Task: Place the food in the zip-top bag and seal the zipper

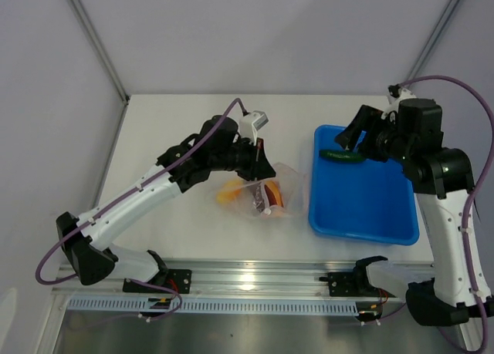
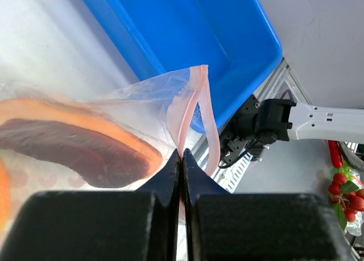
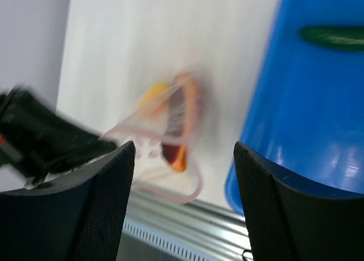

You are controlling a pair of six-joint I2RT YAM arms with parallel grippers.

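A clear zip top bag point(image 1: 270, 200) with pink edges lies left of the blue tray, holding a yellow item point(image 1: 230, 190) and a dark, orange-edged item point(image 2: 85, 144). My left gripper is shut on the bag's rim, holding up the mouth. My right gripper is part open over the tray's left side in the top view, with nothing seen between its fingers. A green cucumber point(image 3: 333, 36) lies in the tray near its back.
The blue tray point(image 1: 363, 227) takes up the right of the white table. The table's left and back are clear. Steel rails run along the front edge.
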